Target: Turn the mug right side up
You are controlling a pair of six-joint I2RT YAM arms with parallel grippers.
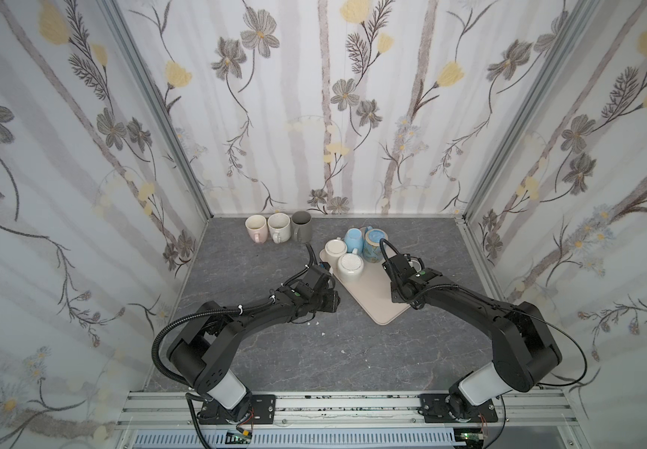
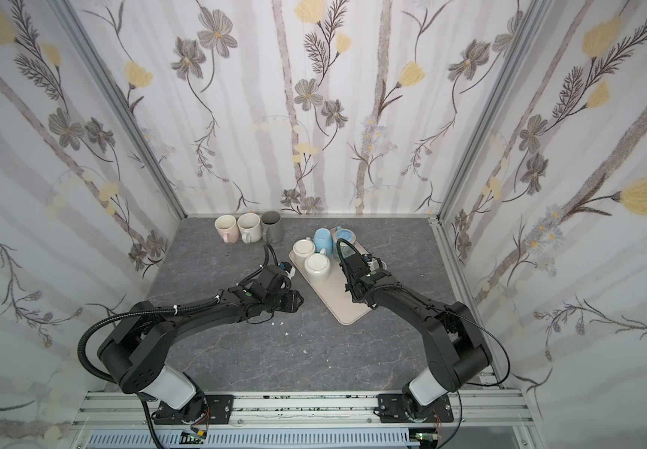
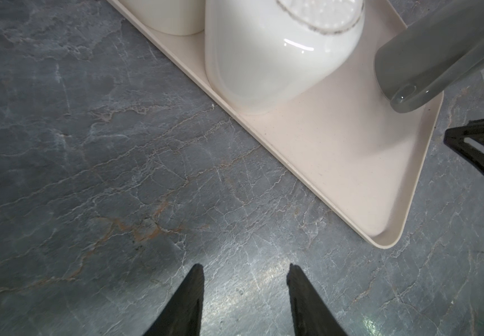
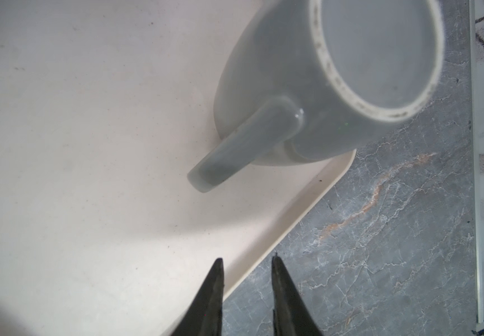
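Note:
In the right wrist view a grey mug (image 4: 275, 72) stands upside down on the beige tray (image 4: 85, 184), its base up and its handle toward the lower left. My right gripper is part open near the tray's edge, below the mug in that view, with nothing between its fingers. My left gripper is also part open and empty, over bare table to the left of the tray. Two white mugs, one in front (image 1: 350, 264) and one behind (image 1: 335, 249), sit upside down on the tray. From above, the right arm mostly hides the grey mug.
Light blue (image 1: 354, 238) and patterned blue (image 1: 374, 243) mugs stand at the tray's back. Pink (image 1: 256, 229), white (image 1: 279, 227) and dark grey (image 1: 301, 226) mugs stand upright at the back left. The front table is clear.

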